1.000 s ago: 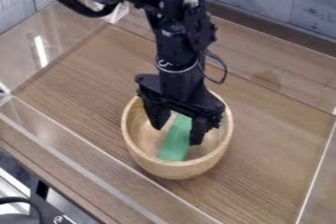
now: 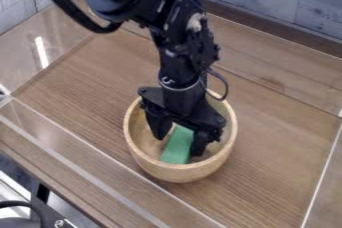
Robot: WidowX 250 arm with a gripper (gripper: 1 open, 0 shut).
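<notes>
A tan bowl [image 2: 179, 173] sits on the wooden table in the middle of the view. Inside it lies a green object [image 2: 177, 147], partly covered by the dark gripper. The black robot gripper [image 2: 181, 130] reaches down from the top into the bowl, its fingers open on either side of the green object, low near it. Whether the fingers touch the object I cannot tell.
The wooden table [image 2: 80, 92] is bare to the left and right of the bowl. A pale plank wall [image 2: 267, 2] stands behind it. At the lower left, beyond the table's edge, there are cables and light-coloured gear.
The gripper has moved a little lower into the bowl, and its fingers now hide more of the green object's upper part.
</notes>
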